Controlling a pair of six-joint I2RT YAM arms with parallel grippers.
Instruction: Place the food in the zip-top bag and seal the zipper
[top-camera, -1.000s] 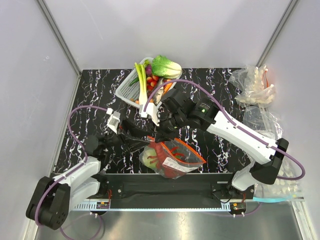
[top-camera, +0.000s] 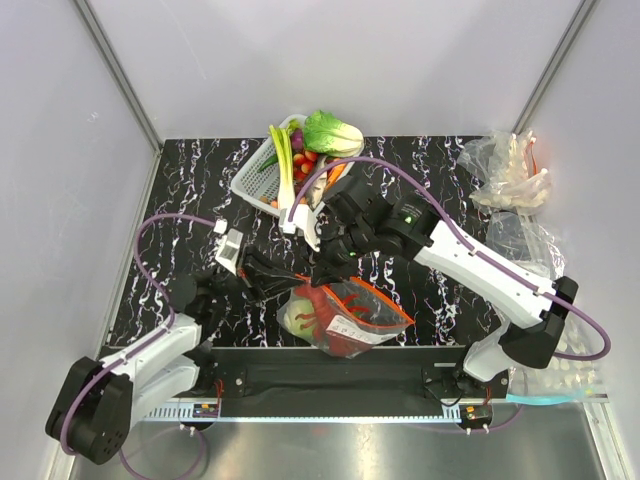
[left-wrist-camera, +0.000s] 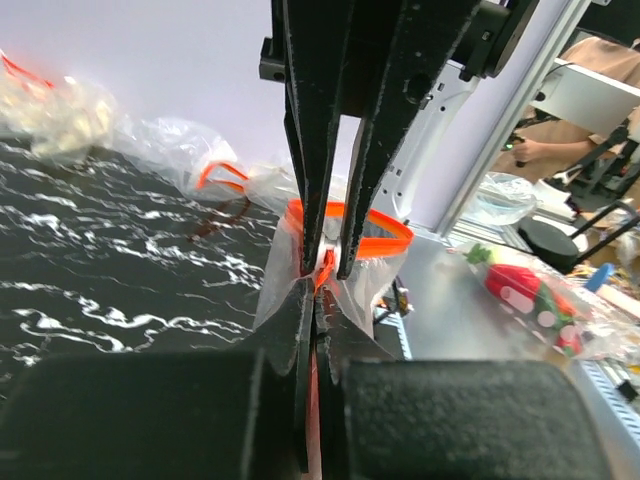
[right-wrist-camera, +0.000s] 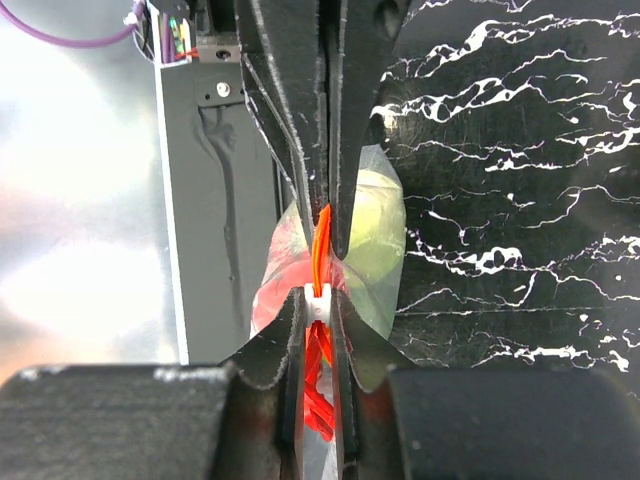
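The clear zip bag (top-camera: 350, 330), with a pale green and red content, lies at the front edge of the table. Its orange-rimmed mouth gapes toward the right. My right gripper is shut on the white zipper slider (right-wrist-camera: 318, 301) near the bag's left corner. Just beyond it, my left gripper is closed, its fingertips meeting at the end of the orange zipper (right-wrist-camera: 322, 235); that thin strip shows between them. In the top view both grippers' tips come together at this corner, and the dark fingers partly hide it.
A white basket (top-camera: 243, 185) of vegetables stands behind the arms. Bagged food (top-camera: 512, 180) and further clear bags (top-camera: 525, 240) line the right side. Dark table surface (top-camera: 185, 230) is bare on the left.
The left gripper's fingers, spread beside the bag corner earlier, have now come together at the zipper end. My right arm and the bag have barely moved.
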